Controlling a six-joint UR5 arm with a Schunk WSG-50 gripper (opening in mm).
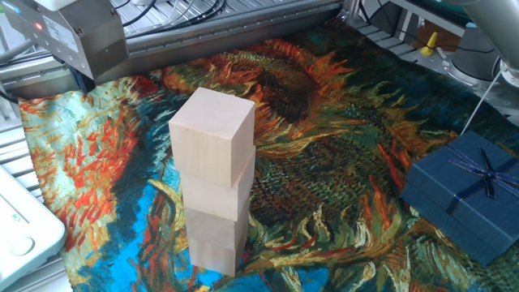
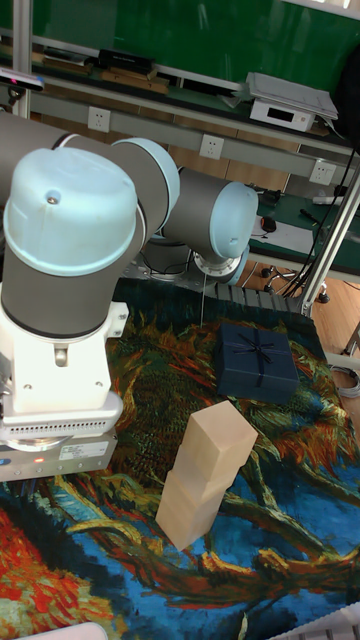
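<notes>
A tower of several pale wooden blocks [image 1: 212, 150] stands upright on the patterned cloth, each block set slightly askew on the one below. In the other view the same wooden tower [image 2: 206, 475] rises near the middle of the cloth. My gripper [image 1: 79, 79] is at the upper left, well apart from the tower, with only its grey body and a bit of dark finger showing. From the other side, the gripper [image 2: 48, 469] hangs under the white wrist at the left edge. Its fingertips are mostly hidden, so its opening cannot be judged.
A dark blue gift box [image 1: 466, 195] with a ribbon bow sits at the cloth's right side. A white device [image 1: 24, 231] lies at the left edge. Bare patterned cloth [image 1: 324, 186] separates tower and box. A metal rail [image 1: 162, 58] runs along the back.
</notes>
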